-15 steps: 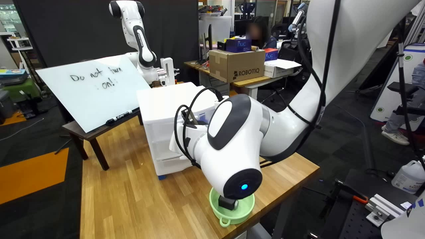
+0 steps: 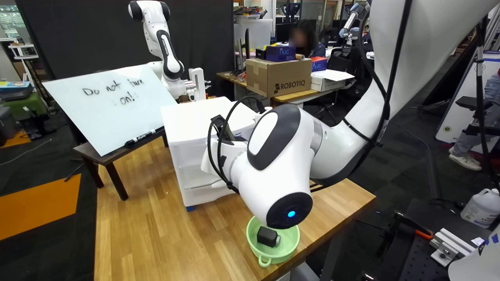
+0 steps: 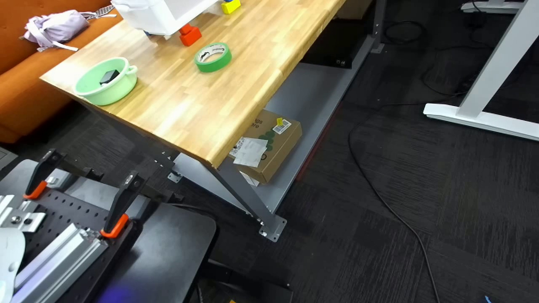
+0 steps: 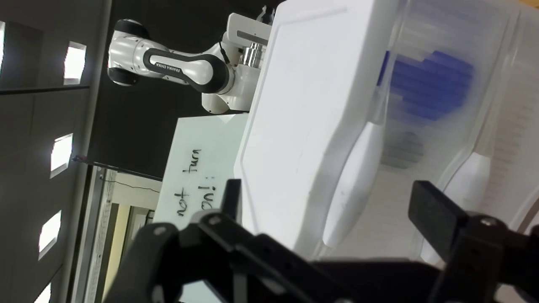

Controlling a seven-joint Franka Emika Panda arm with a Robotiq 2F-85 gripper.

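Note:
In the wrist view my gripper stands open, its two dark fingers wide apart and nothing held between them. Facing it is the white drawer unit (image 4: 298, 101), its top and translucent drawer fronts filling the middle. The upper drawer's white handle (image 4: 356, 184) lies in the gap between the fingers as seen from the wrist; contact cannot be made out. A blue shape (image 4: 434, 83) shows blurred through the upper drawer front. In exterior view 1 the arm hides the gripper and much of the drawer unit (image 2: 206, 119). A light green bowl (image 2: 289, 250) holds a black object (image 2: 267, 236).
A whiteboard (image 2: 110, 105) leans on a small dark table behind the drawers. In exterior view 2, green tape (image 3: 220, 65), a red block (image 3: 190, 35) and a yellow block (image 3: 230, 6) rest on the wooden table. Its front left in exterior view 1 is bare.
My arm has risen slightly and shifted a little to the right in exterior view 1. The bowl, its black object and the drawer unit look unmoved.

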